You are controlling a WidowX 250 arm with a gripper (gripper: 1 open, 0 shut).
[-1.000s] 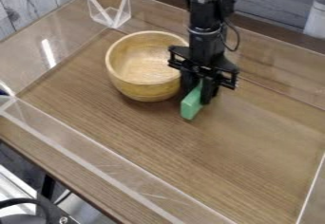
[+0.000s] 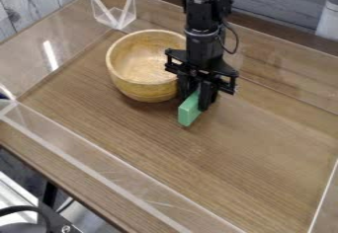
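Note:
My black gripper [image 2: 200, 85] is in the middle of the view, pointing down, shut on a green object [image 2: 189, 113] that hangs below its fingers, slightly tilted. A large tan bowl [image 2: 138, 57] stands just left of the gripper, its right side partly behind the arm.
The wooden table [image 2: 145, 168] is bare in front and to the right. A clear angular piece [image 2: 114, 10] stands at the back left. A white object [image 2: 327, 18] is at the back right edge. Dark cables [image 2: 34, 217] show at the lower left, off the table.
The gripper and green object have shifted slightly left, closer to the bowl, compared with a second ago. The grip on the green object looks the same.

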